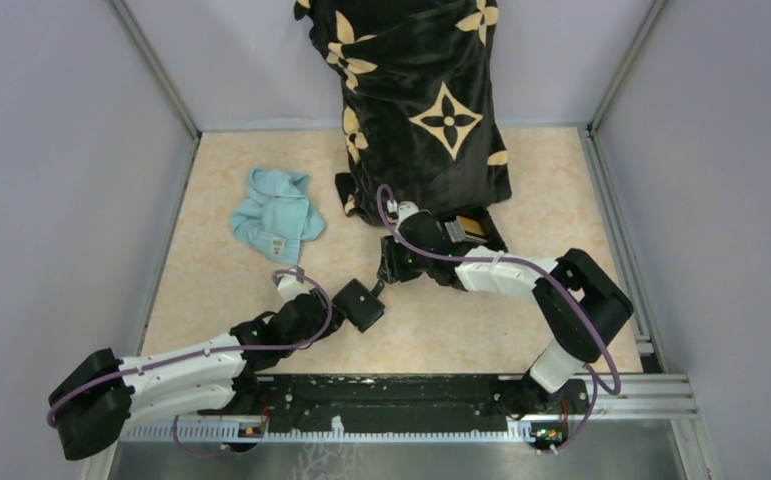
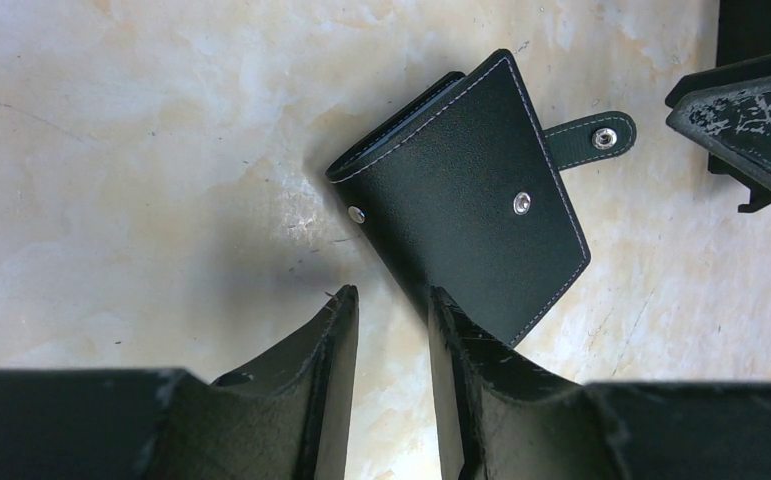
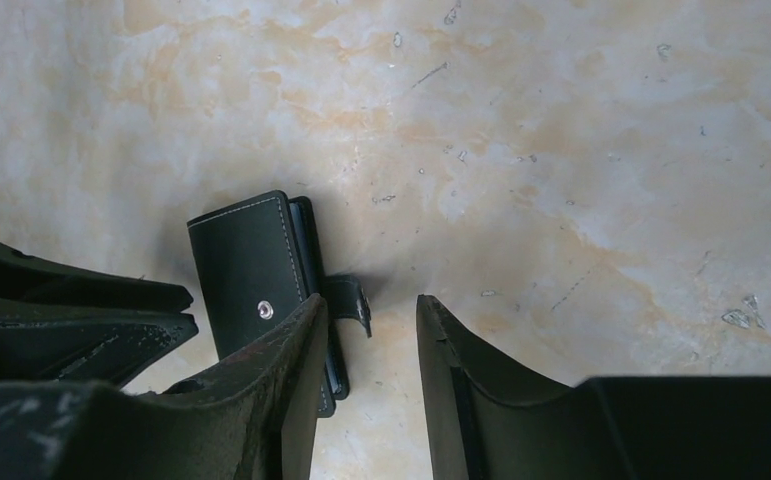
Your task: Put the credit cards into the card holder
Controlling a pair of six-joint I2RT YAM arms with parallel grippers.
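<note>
The black card holder [image 1: 359, 304] lies folded on the table with white stitching along its edges. Its snap strap [image 2: 601, 138] sticks out unfastened. My left gripper is part open and empty; in its wrist view the holder lies just beyond its fingertips, toward the upper right. Also part open with nothing between its fingers is my right gripper, on the strap side of the holder [image 3: 251, 270]. Yellow and pale flat pieces, which look like cards [image 1: 471, 227], sit in a dark open box [image 1: 499, 241], partly covered by the right arm.
A light blue cloth [image 1: 279, 215] lies at the back left. The black patterned blanket [image 1: 426, 120] hangs over the back edge, close to the box. Bare table [image 1: 431, 335] stretches to the front right of the holder.
</note>
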